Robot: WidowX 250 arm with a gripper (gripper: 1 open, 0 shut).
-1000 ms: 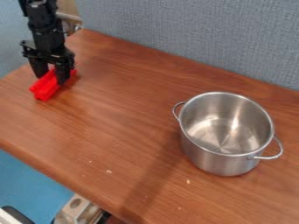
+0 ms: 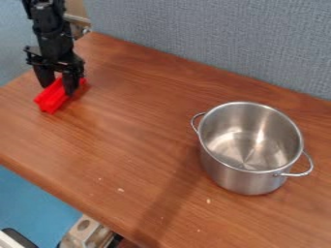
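Observation:
My black gripper [image 2: 58,76] reaches down at the upper left of the table onto a red object [image 2: 52,97], which lies on the wood beneath and between its fingers. Whether the fingers are closed on it is hard to tell. A steel pot [image 2: 251,145] with two side handles stands on the right half of the table, well apart from the gripper.
The wooden table [image 2: 142,136] is bare across its middle and front. A grey textured wall [image 2: 220,44] runs along the back. Blue floor shows at the lower left, with some metal hardware at the table's front left edge.

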